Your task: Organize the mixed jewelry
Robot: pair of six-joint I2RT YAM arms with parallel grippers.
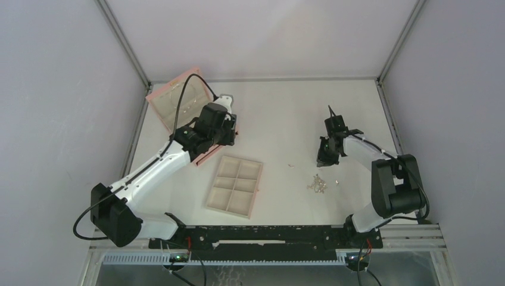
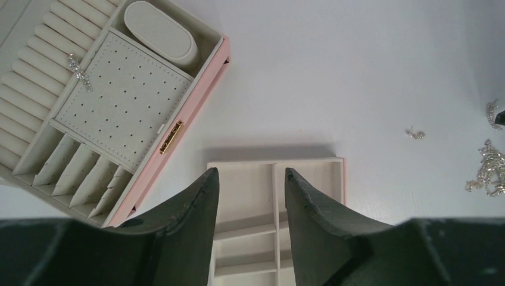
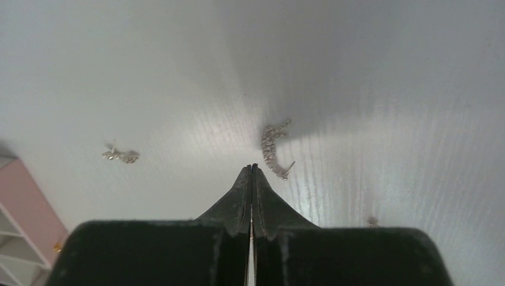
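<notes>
A curved silver jewelry piece (image 3: 271,152) lies on the white table, just beyond the tips of my right gripper in the right wrist view. Those tips are pressed together, nothing between them, and look raised above the table. Left of it sits a small piece with a pin (image 3: 120,156). A tangled pile of chains (image 2: 492,170) shows at the right of the left wrist view. My left gripper hangs open and empty over the divided tray (image 2: 343,185). The pink jewelry box (image 2: 205,95) stands open, a sparkling piece (image 2: 78,74) lying inside.
Another small piece (image 3: 373,221) lies right of my right gripper, partly hidden by it. In the top view, the box's raised lid (image 1: 171,85) leans at the back left. Bare table stretches between tray and jewelry, and behind them.
</notes>
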